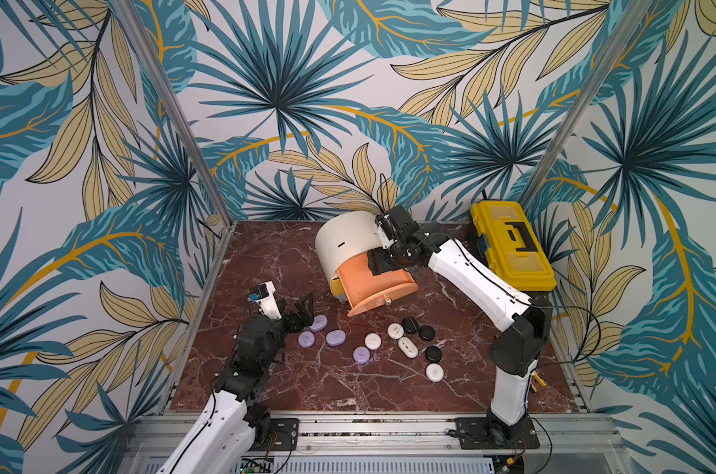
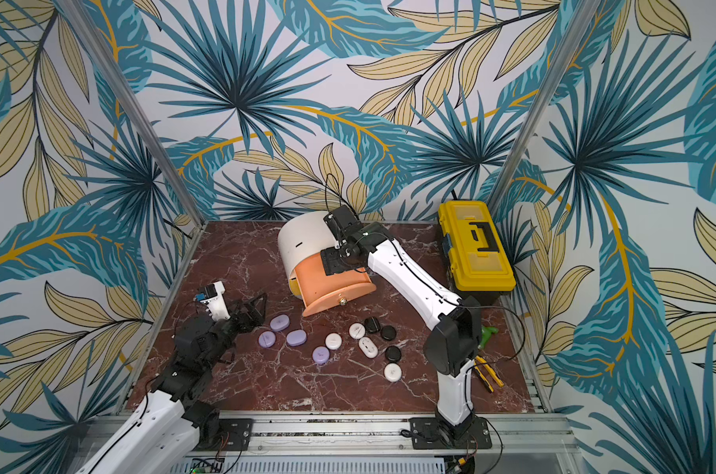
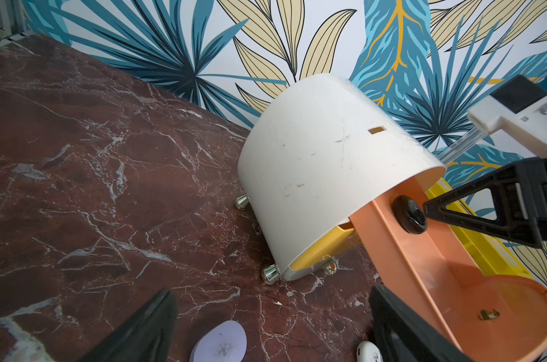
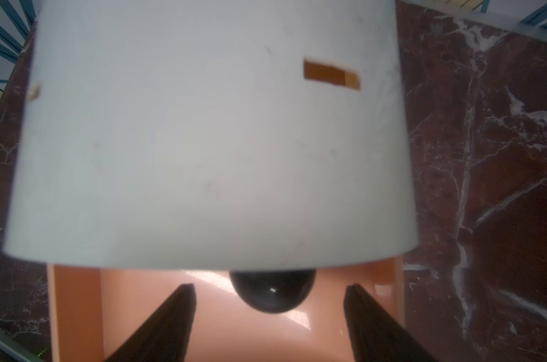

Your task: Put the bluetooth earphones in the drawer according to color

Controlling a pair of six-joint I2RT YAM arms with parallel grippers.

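The orange drawer [image 1: 381, 294] is pulled out of the white rounded cabinet [image 1: 343, 238]. A black earphone case [image 4: 273, 290] lies inside it, partly under the cabinet's front edge. My right gripper stands open above the drawer, its fingers apart on either side of that case. My left gripper is open and empty, low over the left of the table. Purple cases [image 1: 335, 338], white cases [image 1: 407, 347] and black cases [image 1: 426, 332] lie on the table in front of the drawer. A closed yellow drawer [image 3: 324, 248] sits below the orange one.
At the back right stands a yellow toolbox [image 1: 514, 246]. Yellow-handled pliers [image 2: 488, 373] lie by the right arm's base. Bare marble table [image 1: 255, 245] shows left of the cabinet.
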